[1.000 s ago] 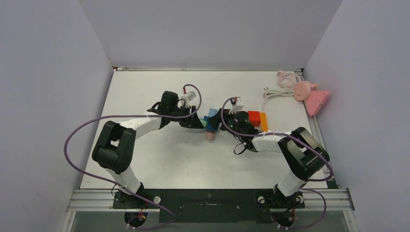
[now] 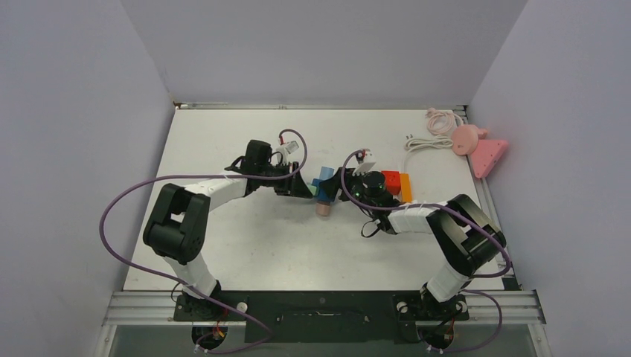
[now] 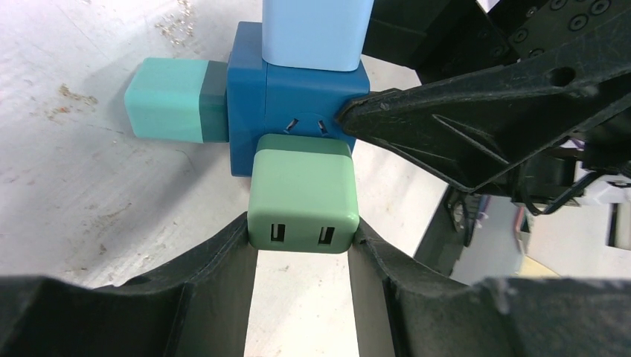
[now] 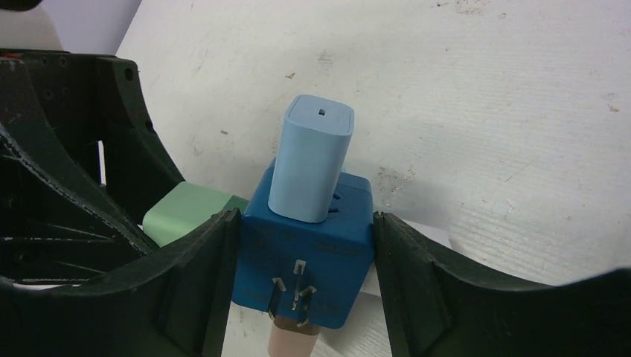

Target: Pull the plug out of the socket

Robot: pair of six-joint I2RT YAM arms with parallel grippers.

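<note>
A dark blue socket cube (image 4: 305, 253) hangs in mid-view with plugs on its faces: light blue (image 4: 309, 160) on top, green (image 3: 301, 193) toward my left arm, teal (image 3: 164, 97) on another side, pink (image 4: 292, 338) below. My left gripper is shut on the green plug, which sits against the cube. My right gripper is shut on the blue cube, its fingers either side of it. In the top view both grippers meet over the table's middle.
Red (image 2: 391, 178) and orange (image 2: 405, 186) blocks lie behind the right forearm, just right of the gripper. Coiled cords (image 2: 431, 143) and pink pieces (image 2: 487, 156) are at the back right. The table's left and front areas are clear.
Both arms and the held cube have shifted only very slightly; the grips look the same.
</note>
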